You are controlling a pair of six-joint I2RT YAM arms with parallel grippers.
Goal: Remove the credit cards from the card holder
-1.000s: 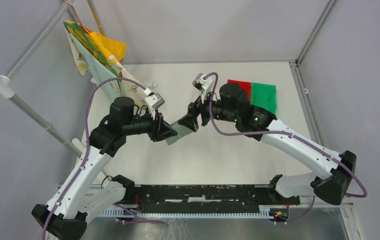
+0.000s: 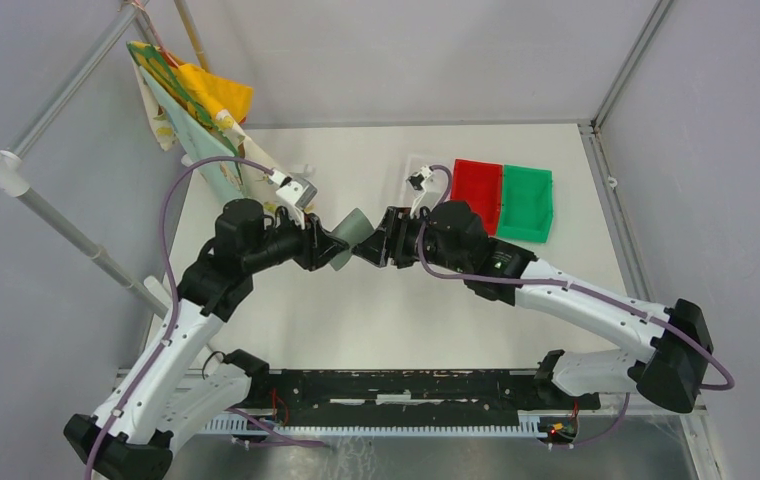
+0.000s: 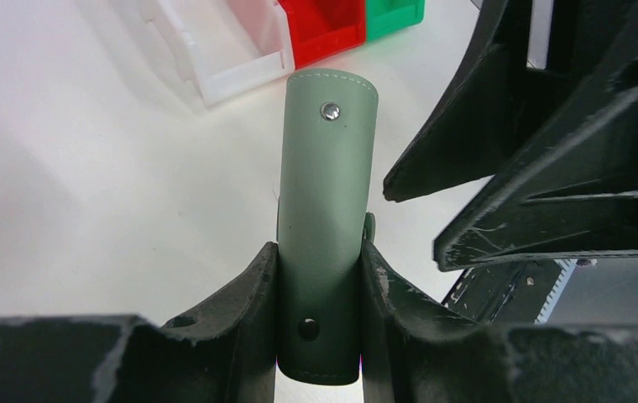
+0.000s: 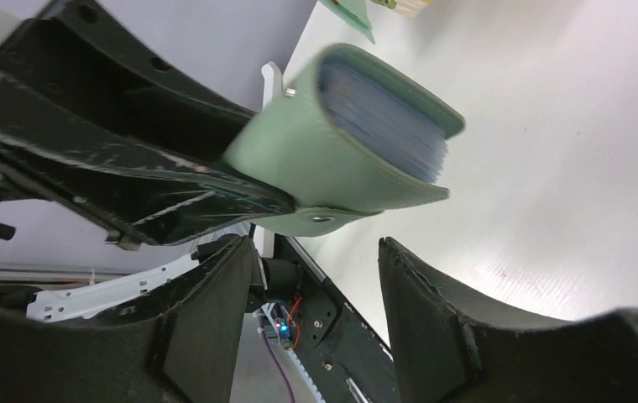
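Note:
A green card holder (image 2: 353, 228) hangs between the two grippers above the table. My left gripper is shut on it, seen in the left wrist view as a tall sleeve (image 3: 327, 159). In the right wrist view, the holder (image 4: 290, 143) is tilted, its mouth showing a stack of cards inside. My right gripper stands open beside the holder, its two fingertips apart with bare table and background between them.
White, red (image 2: 476, 190) and green (image 2: 524, 205) bins stand at the back right of the white table (image 2: 386, 320). Coloured cloths (image 2: 206, 100) hang at the back left. The table's front middle is clear.
Over the last second both grippers and the holder have shifted, the holder turning more upright in the top view.

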